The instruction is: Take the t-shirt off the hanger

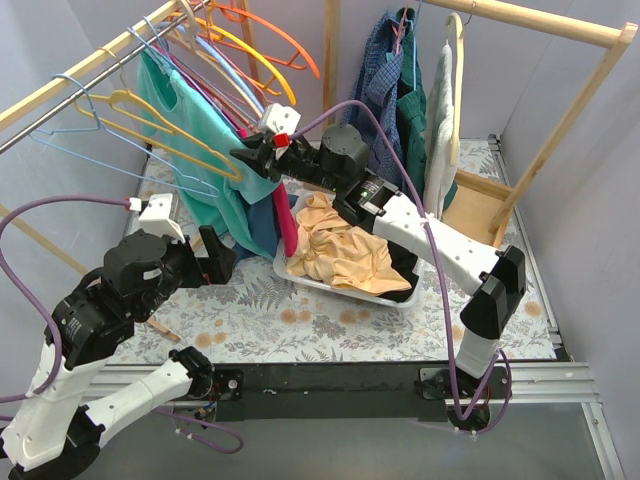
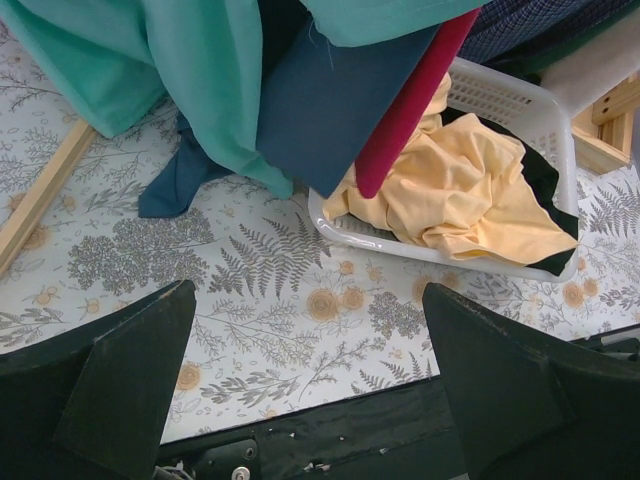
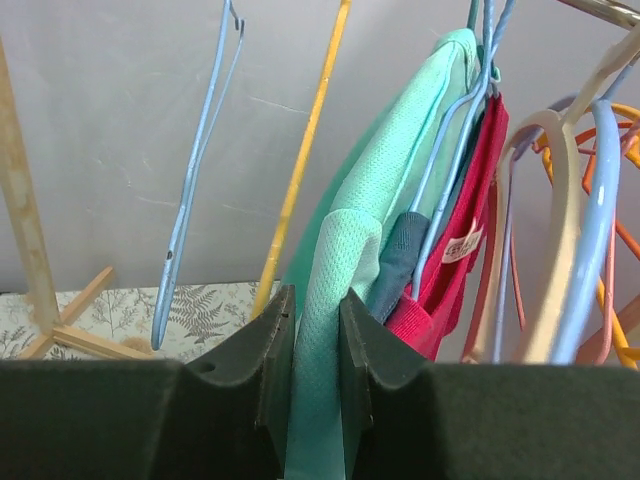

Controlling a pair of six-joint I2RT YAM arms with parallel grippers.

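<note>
The teal t-shirt (image 1: 205,150) hangs from the left rail among several hangers, its hem low over the floor in the left wrist view (image 2: 210,110). My right gripper (image 1: 262,155) is shut on its right sleeve (image 3: 325,300), pinching the cloth, with a blue hanger (image 3: 450,170) just beside it. My left gripper is open below and in front of the shirt, nothing between its fingers.
A white basket (image 1: 300,285) with peach and dark cloth sits on the floral surface. Clothes (image 1: 385,110) hang on the right rail; wooden posts flank the space. The front of the surface is clear.
</note>
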